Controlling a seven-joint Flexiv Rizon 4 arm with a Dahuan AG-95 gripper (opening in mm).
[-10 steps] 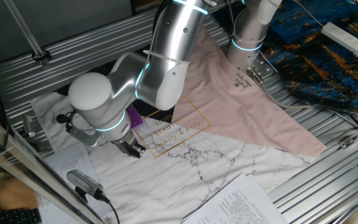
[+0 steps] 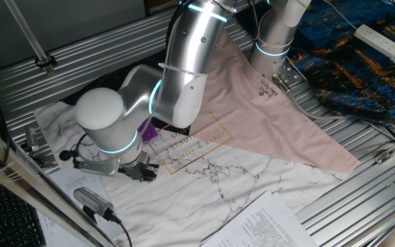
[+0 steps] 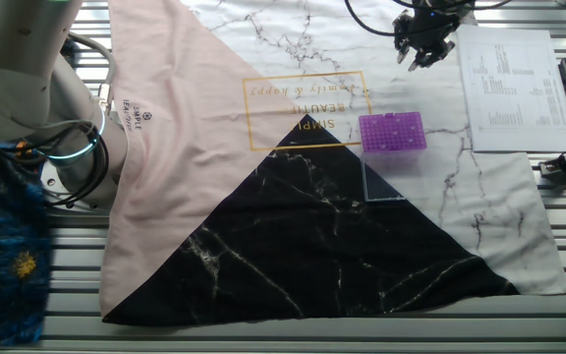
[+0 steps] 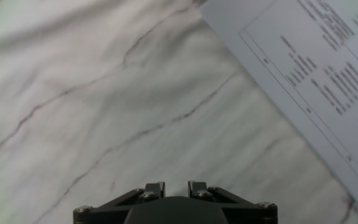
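Note:
My gripper [image 2: 147,173] hangs over the white marbled part of the cloth, left of the gold-framed print. In the wrist view, a narrow gap with bare cloth showing separates the fingertips of the gripper, so it stands slightly open and empty. A purple perforated rack [image 3: 393,132] lies on the cloth in exterior view 2, with a clear plastic piece [image 3: 385,187] beside it over the black part. From exterior view 1, the arm partly hides the purple rack [image 2: 147,134]. The gripper [image 3: 419,59] is well apart from the rack.
Printed paper [image 3: 505,88] lies at the cloth's edge, close to the gripper's side. Another paper stack [image 2: 262,223] is at the front. A small camera [image 2: 93,201] and metal post [image 2: 33,182] stand at the left. The pink cloth area [image 2: 266,120] is clear.
My gripper has shifted slightly left and its wrist has turned. A blurred shape at the lower left, seen a second ago over the keyboard, is gone. The rack has not visibly moved.

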